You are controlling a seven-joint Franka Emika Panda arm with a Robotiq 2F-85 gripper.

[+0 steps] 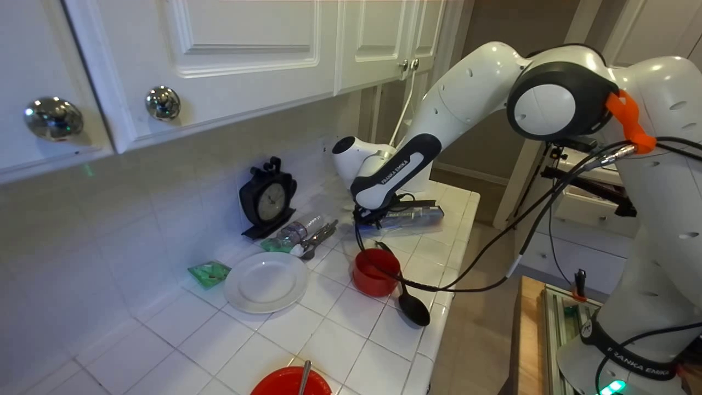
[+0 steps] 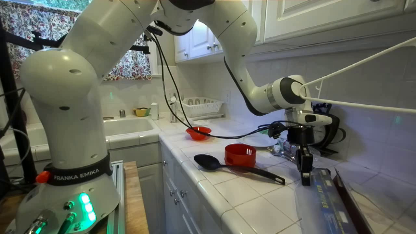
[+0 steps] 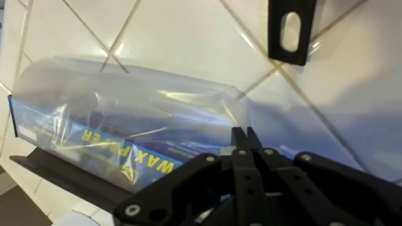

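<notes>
My gripper is shut, its fingertips pressed together at the near end of a clear sheet [image 3: 181,84] spread beside a blue wax paper box [image 3: 124,150]. Whether any of that thin sheet is pinched between them does not show. From the second exterior view, the gripper [image 2: 306,182] points down just at the end of the wax paper box [image 2: 331,199]. The box's dark flap [image 2: 353,201] stands raised along one side. In the first exterior view the arm hides the fingertips, and part of the box [image 1: 421,214] shows to their right.
A black spoon [image 2: 234,167] lies by a red pot [image 2: 238,155], its handle end close to the gripper. A white plate [image 1: 266,283], a plastic bottle [image 1: 296,231] and a black clock [image 1: 268,197] stand further along. A red bowl [image 1: 289,382] sits apart, with bare tiles around it.
</notes>
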